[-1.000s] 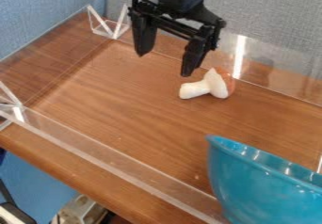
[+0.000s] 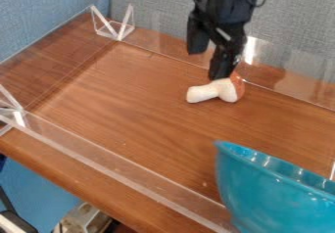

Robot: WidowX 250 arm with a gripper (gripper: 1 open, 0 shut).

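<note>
My black gripper (image 2: 210, 47) hangs near the back of the wooden surface, open, with its fingers pointing down. Below it lies a toy mushroom (image 2: 214, 91) on its side, white stem to the left and orange cap to the right; one fingertip appears just above or behind the cap, and I cannot tell whether it touches.
A large turquoise bowl (image 2: 271, 193) fills the front right. Clear plastic walls border the wooden surface (image 2: 128, 115), with white brackets at the left. The middle and left of the surface are bare.
My gripper has turned about the vertical and shifted right and lower, toward the mushroom. The mushroom and bowl look unchanged.
</note>
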